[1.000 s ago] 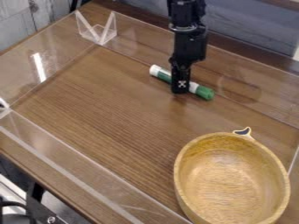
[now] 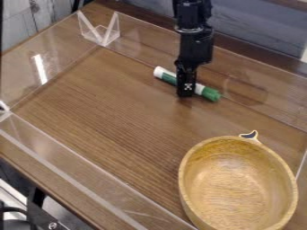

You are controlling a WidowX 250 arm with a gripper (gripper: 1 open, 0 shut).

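Note:
My black gripper [image 2: 186, 85] hangs down over a long green-and-white object [image 2: 206, 92], like a marker or tube, lying diagonally on the wooden table [image 2: 102, 135]. Its fingertips are at the object's middle and hide part of it. Whether anything is between the fingers is too small to tell.
A large yellow bowl [image 2: 238, 206] sits at the front right, with a small dark, pale-edged item [image 2: 249, 136] behind it. A clear holder [image 2: 100, 29] stands at the back left. The left and middle of the table are otherwise bare.

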